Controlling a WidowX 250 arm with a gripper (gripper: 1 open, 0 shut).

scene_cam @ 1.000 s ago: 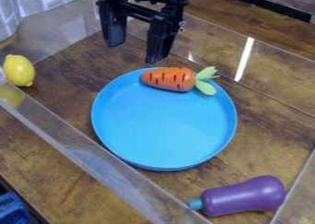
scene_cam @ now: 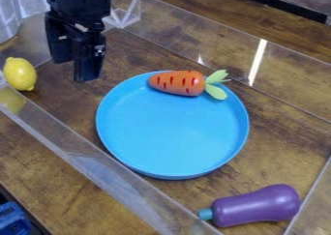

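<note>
My black gripper (scene_cam: pixel 75 51) hangs at the upper left, open, with nothing between its fingers, above bare wood to the right of a yellow lemon (scene_cam: pixel 19 73). An orange toy carrot (scene_cam: pixel 179 82) with pale green leaves lies on the upper rim area of a blue plate (scene_cam: pixel 172 132). A purple toy eggplant (scene_cam: pixel 256 206) lies at the lower right, apart from the plate.
Clear low walls edge the wooden surface (scene_cam: pixel 278 113), one running diagonally along the lower left. Bare wood is free right of the plate and behind it. A small blue object (scene_cam: pixel 11 222) shows at the bottom left corner.
My gripper has moved left from over the plate and carrot to near the lemon. The lemon, carrot, plate and eggplant have not visibly moved.
</note>
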